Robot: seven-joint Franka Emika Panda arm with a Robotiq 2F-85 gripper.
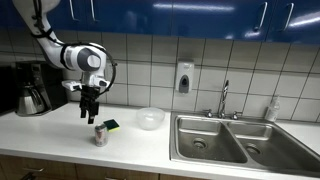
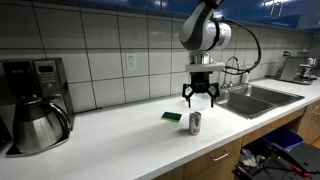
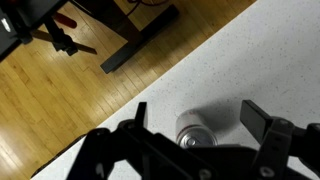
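Observation:
A silvery can (image 1: pixel 101 135) stands upright on the white counter near its front edge. My gripper (image 1: pixel 89 118) hangs above the counter, a little left of the can and higher than it, in exterior view 1. In the wrist view the can (image 3: pixel 196 130) shows between and beyond the fingers, its round end towards the camera. The gripper is open, its dark fingertips (image 3: pixel 260 122) wide apart and nothing held. A green and dark sponge (image 2: pixel 172 116) lies flat behind the can. Beside it sits a clear bowl (image 1: pixel 151 118).
At the left end of the counter stands a coffee maker (image 2: pixel 38 108) with a steel jug. A double sink (image 1: pixel 240 142) with a tap takes up the right side. Open counter (image 2: pixel 110 145) lies between coffee maker and can. The counter's front edge runs close to the can.

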